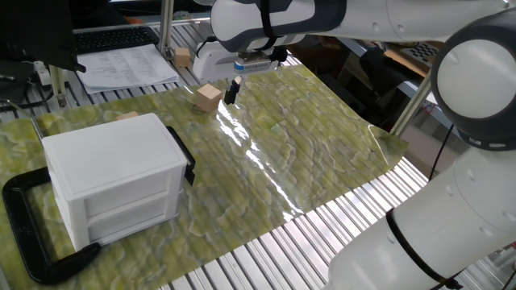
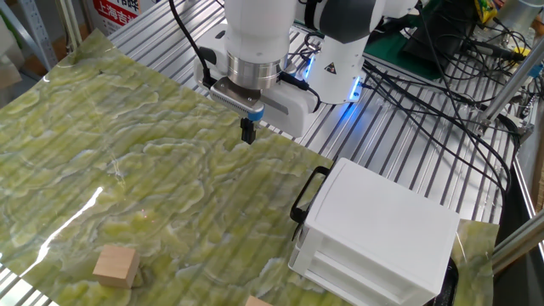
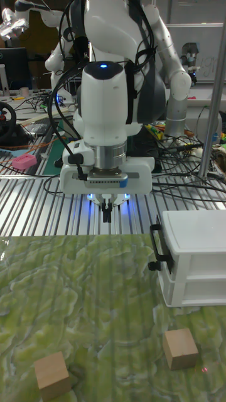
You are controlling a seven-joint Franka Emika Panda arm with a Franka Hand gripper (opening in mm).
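My gripper (image 3: 107, 213) hangs above the mat with its two black fingers together, nothing visible between them; it also shows in exterior view 1 (image 1: 233, 91) and exterior view 2 (image 2: 247, 131). One wooden cube (image 2: 116, 266) lies on the mat, well apart from the gripper. A second wooden cube (image 3: 180, 348) sits in front of the white drawer unit (image 3: 201, 231); in exterior view 1 that unit hides most of it. Both drawers of the unit (image 1: 117, 161) look closed. A black handle-like piece (image 2: 308, 194) juts from its side.
The green marbled mat (image 2: 161, 170) has wide free room. A black clamp (image 1: 18, 221) stands against the drawer unit. Beyond the mat are papers (image 1: 125, 68), a keyboard (image 1: 113, 39) and another small wooden block (image 1: 181, 57) beside a metal post.
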